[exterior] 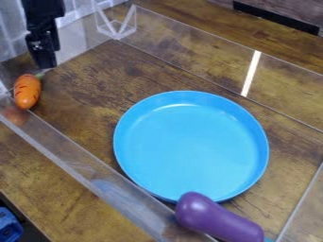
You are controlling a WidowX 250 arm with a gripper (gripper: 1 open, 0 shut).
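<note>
My black gripper (42, 59) is at the upper left, its fingers open and pointing down just above and behind an orange toy carrot (26, 92), which lies by the left wall of the clear enclosure. A blue plate (190, 144) lies in the middle right with nothing on it.
A purple toy eggplant (217, 217) lies at the front right near the clear wall. A small blue object (8, 227) is at the lower left edge, outside the enclosure. The wooden floor (101, 76) between carrot and plate is clear.
</note>
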